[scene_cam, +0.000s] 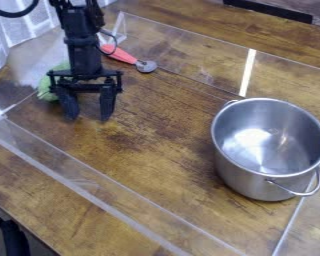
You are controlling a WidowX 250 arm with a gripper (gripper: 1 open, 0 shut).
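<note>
My black gripper (88, 103) hangs low over the wooden table at the left. Its fingers point down, and whether anything is between them is hard to make out. A green object (49, 88) lies just behind it, partly hidden by it. Farther back, a red-handled utensil (123, 56) with a metal end lies on the table.
A large steel pot (267, 150) with wire handles stands at the right. The middle and front of the wooden table (163, 185) are clear. Transparent strips or panels run along the table's edges.
</note>
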